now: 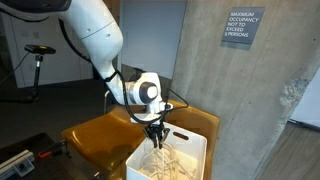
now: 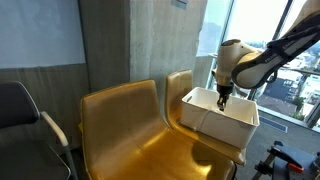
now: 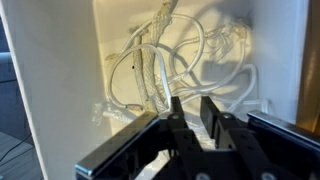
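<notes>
A white box [image 1: 196,145] holds loops of white cord and pale braided rope. The thin white cord [image 3: 203,45] curls across the box floor in the wrist view, and the thicker rope [image 3: 140,72] runs along its middle. My gripper points down into the box with its two dark fingers apart. It stands open, and nothing shows held between the fingertips. In exterior view 1 the gripper [image 1: 157,142] is over the box's left part, inside its far rim. From the other side, the box wall [image 2: 225,126] hides most of the contents.
The box rests on tan chairs [image 1: 85,133], whose backs [image 2: 120,117] rise beside it. A dark chair [image 2: 35,125] is farther left. Behind the box stands a grey concrete wall [image 1: 255,85]. Bare seat lies left of the box.
</notes>
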